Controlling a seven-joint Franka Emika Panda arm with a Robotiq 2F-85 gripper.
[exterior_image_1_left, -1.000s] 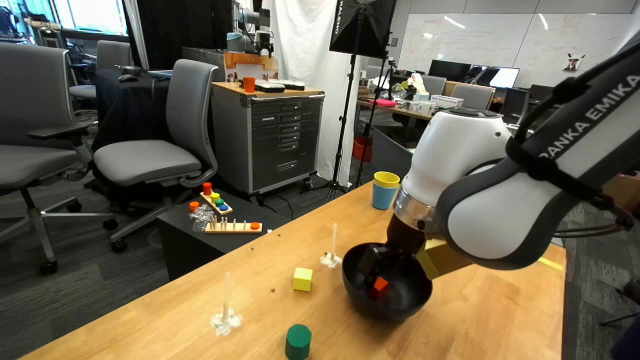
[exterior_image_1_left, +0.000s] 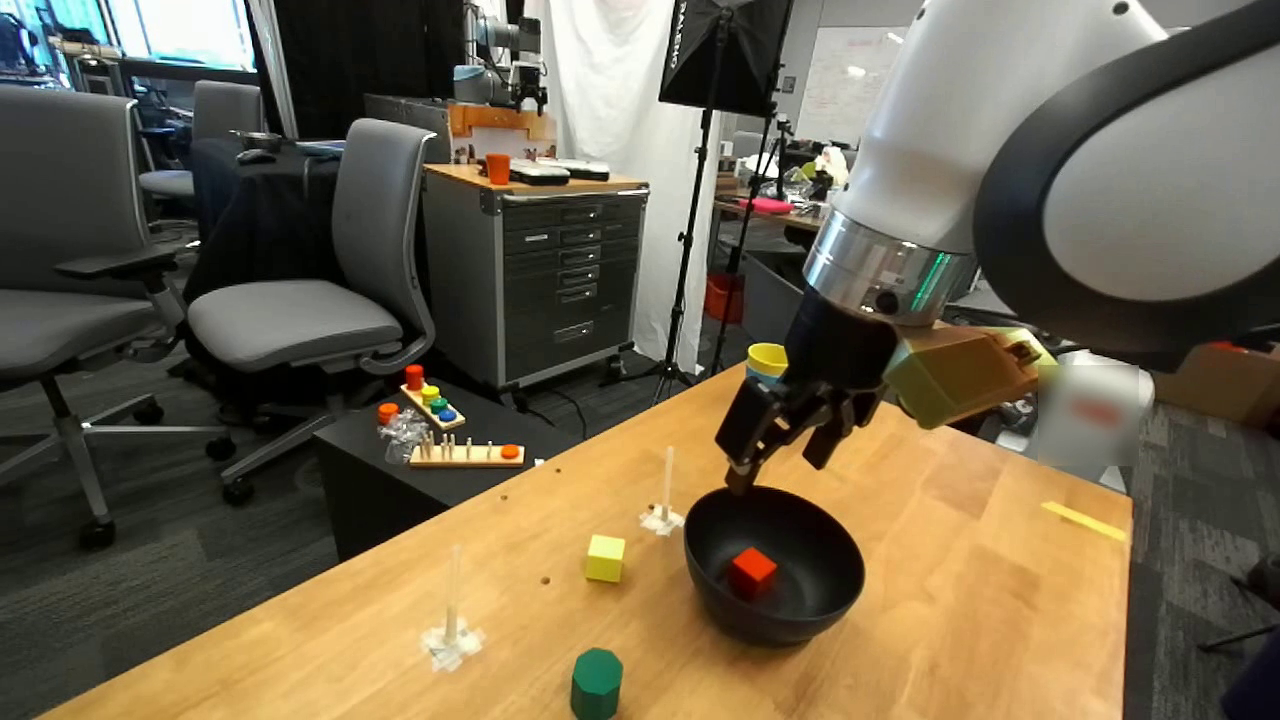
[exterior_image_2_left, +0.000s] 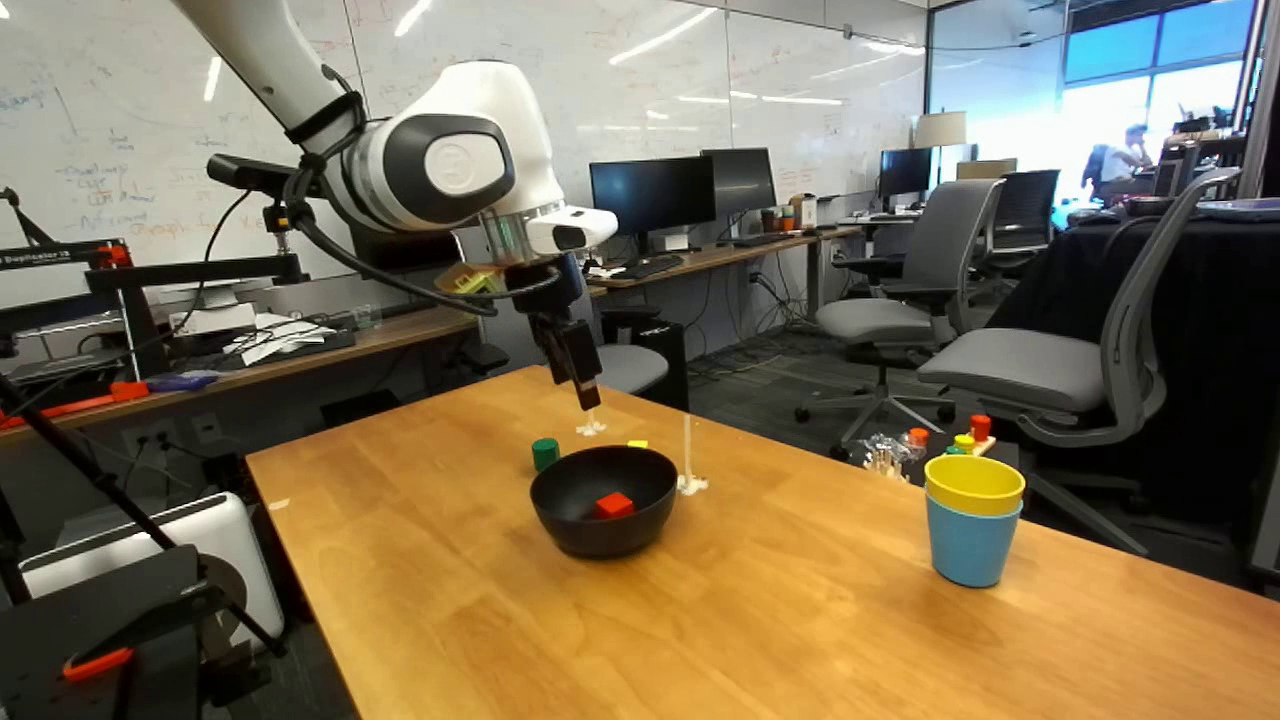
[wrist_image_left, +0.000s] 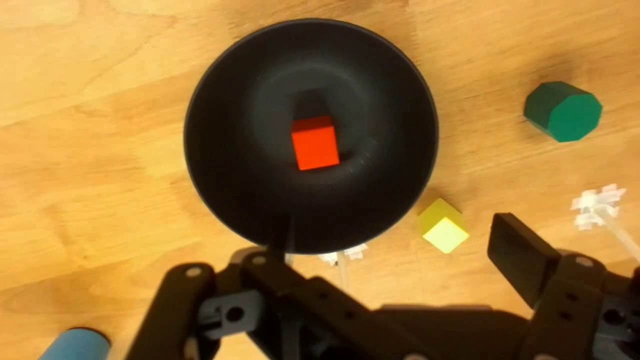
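A red cube (wrist_image_left: 316, 147) lies inside the black bowl (wrist_image_left: 384, 198), on its bottom. Above the bowl's rim hangs my gripper (exterior_image_1_left: 782, 446), its fingers wide apart and nothing between them. In the wrist view one of its dark fingers (wrist_image_left: 520, 259) is at the right, the other at the lower edge of the bowl. A yellow cube (exterior_image_1_left: 605, 558) stands on the table beside the bowl. The green prism (exterior_image_1_left: 596, 684) sits farther off, near the bottom of exterior view 1.
Two thin upright pegs (exterior_image_2_left: 687, 446) are taped to the table near the blocks. Stacked yellow and blue cups (exterior_image_2_left: 974, 542) stand at the table's far side from the green prism. Much of the wooden table (exterior_image_2_left: 780, 636) is bare.
The gripper has risen out of the bowl to above it. The red cube stays in the bowl, turned a little; the yellow cube and green prism have not moved.
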